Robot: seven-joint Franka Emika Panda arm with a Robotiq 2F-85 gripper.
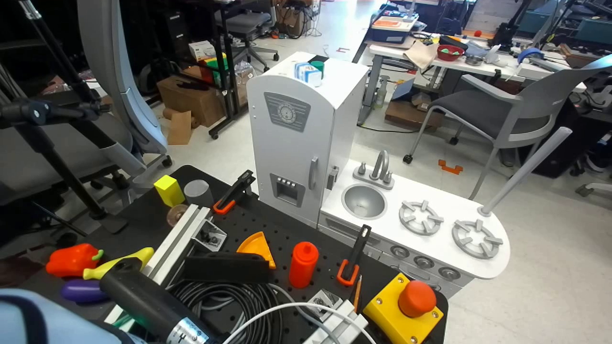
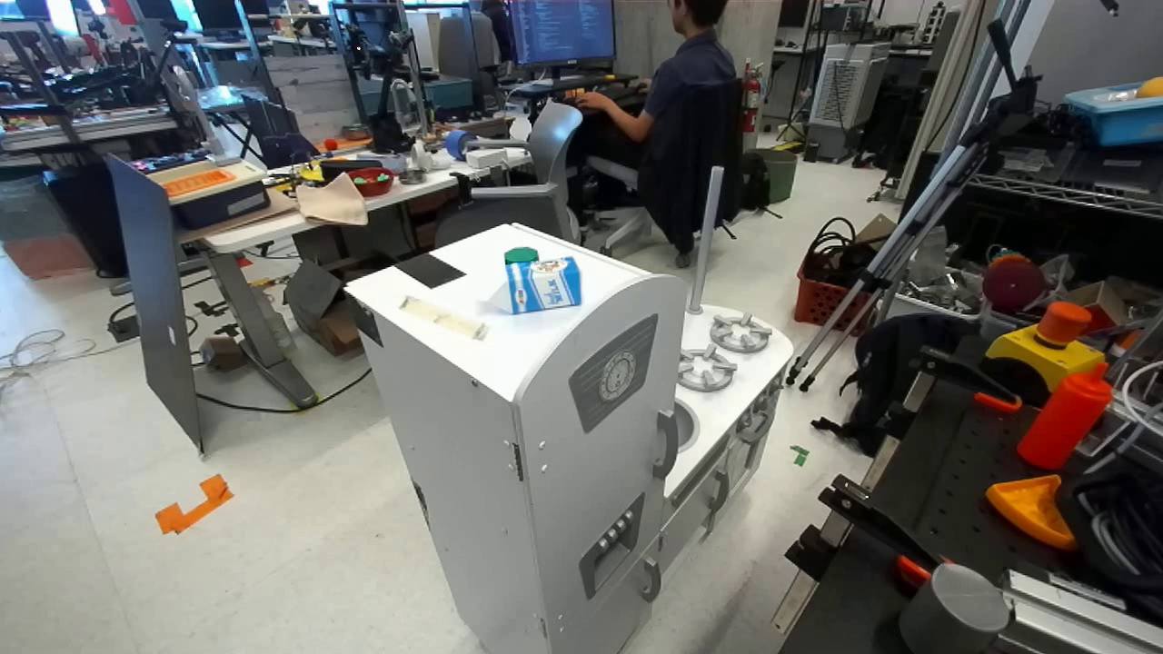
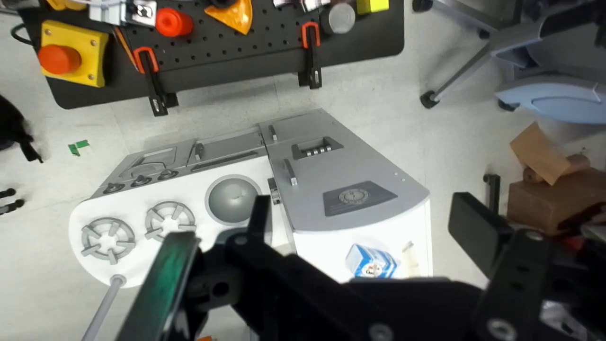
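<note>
With its two dark fingers spread wide apart, my gripper is open in the wrist view, looking down over a toy kitchen. Between the fingers show the grey front and white top of the toy fridge (image 3: 346,170) below. A small blue and white carton (image 2: 545,285) lies on the fridge top, beside a green-lidded object (image 2: 521,255). In the wrist view the carton (image 3: 370,262) is partly covered by the gripper's body, and the green-lidded object cannot be made out. Neither exterior view shows the gripper. The fridge door is closed.
A sink (image 1: 365,201), a faucet (image 1: 381,166) and two burners (image 1: 420,218) sit on the white counter beside the fridge. The black pegboard table (image 1: 275,241) carries a red bottle (image 1: 303,263), clamps, toy food and a yellow emergency-stop box (image 1: 401,312). Chairs stand around.
</note>
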